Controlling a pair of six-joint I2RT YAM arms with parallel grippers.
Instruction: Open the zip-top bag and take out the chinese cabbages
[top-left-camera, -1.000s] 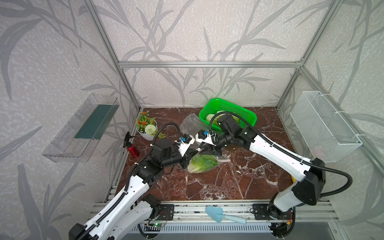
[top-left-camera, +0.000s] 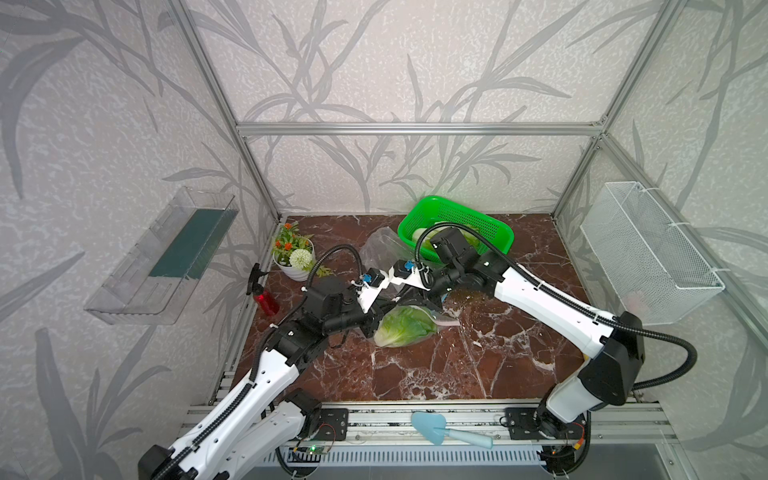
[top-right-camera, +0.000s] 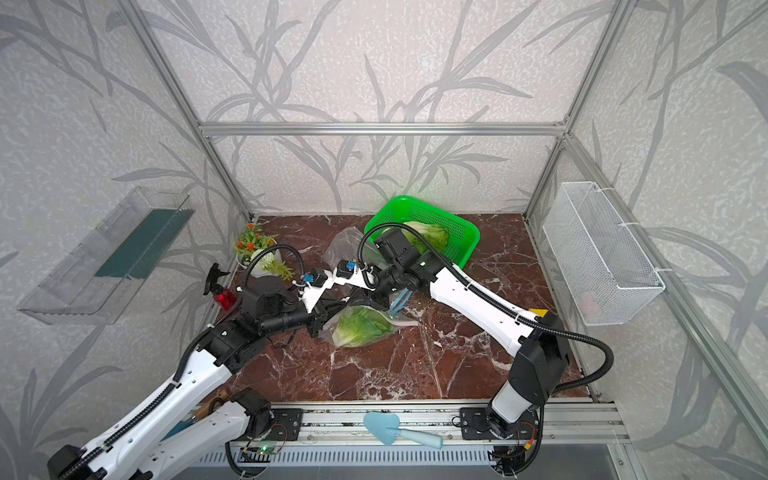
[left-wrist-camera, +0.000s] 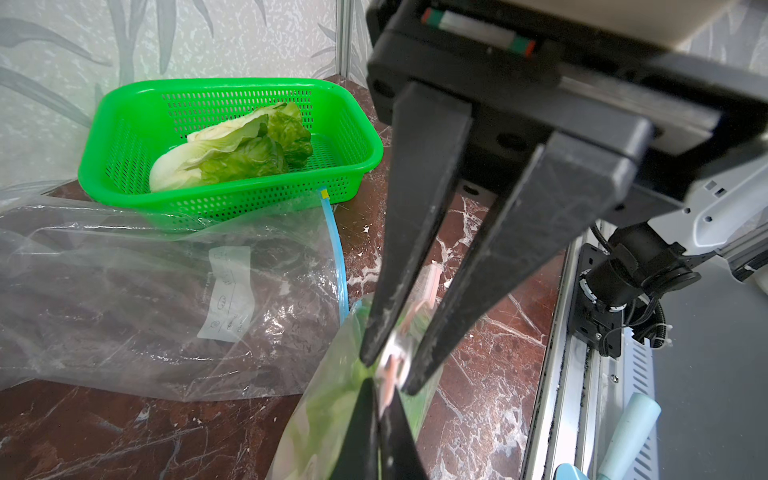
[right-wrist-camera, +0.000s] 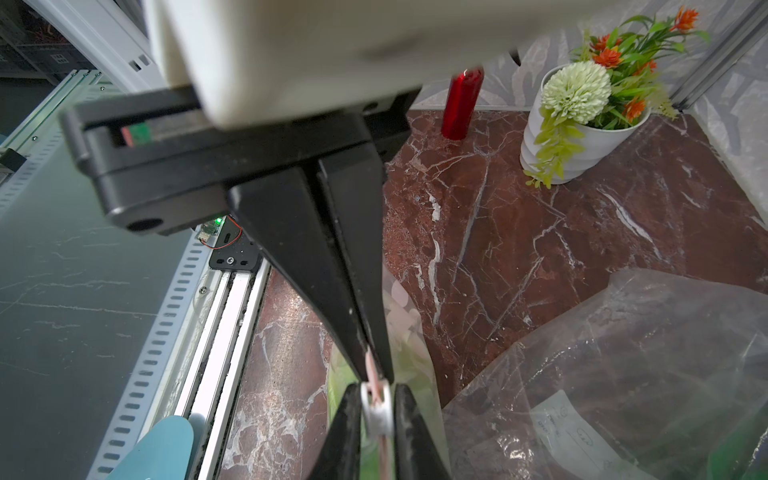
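A clear zip bag (top-left-camera: 421, 337) with a green chinese cabbage (top-left-camera: 401, 326) inside lies on the marble counter, below both grippers. Its pink zip strip (left-wrist-camera: 430, 280) carries a white slider (right-wrist-camera: 377, 409). My left gripper is shut on the end of that strip. Right beside it, my right gripper stands part open, one finger on each side of the slider; firm contact does not show. From above, the two hands meet over the bag and hide its zip end.
Another chinese cabbage (left-wrist-camera: 240, 152) lies in the green basket (left-wrist-camera: 364, 152) at the back. An empty blue-zip bag (left-wrist-camera: 152, 320) is spread before it. A flower pot (right-wrist-camera: 588, 144) and red bottle (right-wrist-camera: 462, 104) stand left. The counter's right side is mostly clear.
My right gripper has shifted slightly left, closer to the left gripper, and now covers the white slider that showed between the two hands. The left arm and cabbage look nearly unmoved.
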